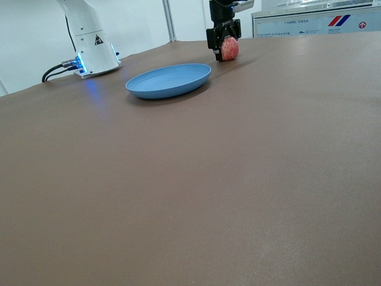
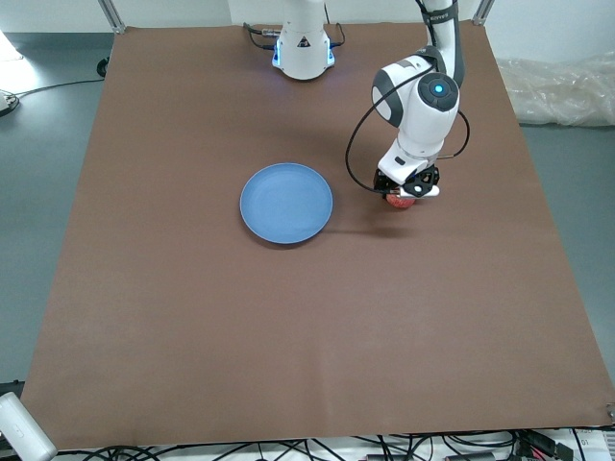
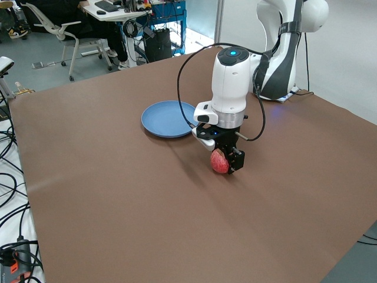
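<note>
A red apple [image 2: 401, 201] [image 1: 230, 49] [image 3: 219, 162] rests on the brown table under the black gripper [image 2: 405, 184] [image 3: 227, 159], whose fingers are down around it at table level; whether they grip it is hard to tell. A round blue plate [image 2: 286, 203] [image 1: 168, 80] [image 3: 166, 120] lies on the table to the left of the apple in the left view, apart from it.
The brown tabletop [image 2: 288, 336] is clear around plate and apple. A white robot base [image 2: 303, 43] stands at the back in the left view. Cables [image 3: 17, 253] run along the table's edge.
</note>
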